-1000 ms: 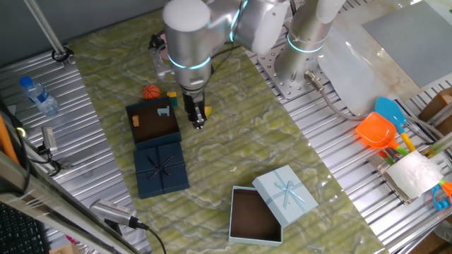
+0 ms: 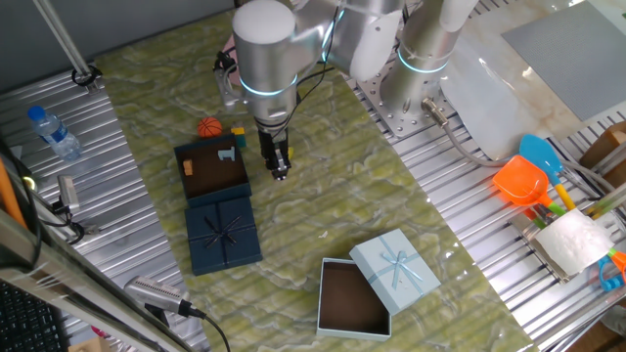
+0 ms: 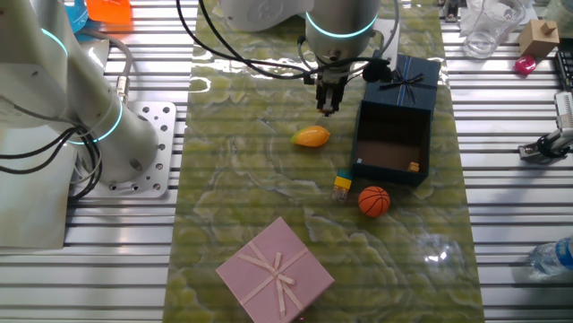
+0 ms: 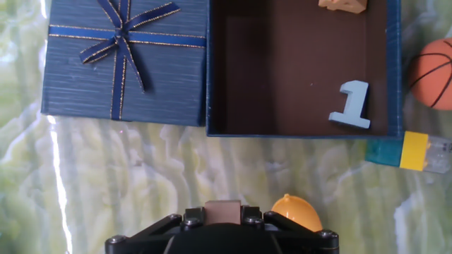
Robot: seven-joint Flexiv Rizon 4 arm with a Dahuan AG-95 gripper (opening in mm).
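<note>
My gripper (image 2: 281, 176) hangs over the green cloth beside the open dark-blue box (image 3: 394, 172). In the wrist view a plain brownish piece (image 4: 222, 212) shows between the black finger parts; whether it is a held object or part of the gripper is unclear. Close by is a yellow-orange mango-like toy (image 3: 311, 136), apart from the gripper in the second exterior view. Inside the box are a light-blue number 1 (image 4: 351, 104) and a small orange piece (image 4: 344, 5). An orange basketball (image 3: 374, 201) and a teal-and-yellow block (image 3: 342, 185) lie outside the box.
The dark-blue lid (image 2: 222, 236) with a ribbon bow adjoins its box. An open light-blue box (image 2: 353, 299) has its lid (image 2: 395, 269) leaning over one side. A pink box (image 3: 275, 270) stands elsewhere on the cloth. Bare cloth lies between the boxes.
Over the last second the gripper has shifted slightly to the right in exterior view 1, covering more of the yellow toy. The boxes and toys stay where they were.
</note>
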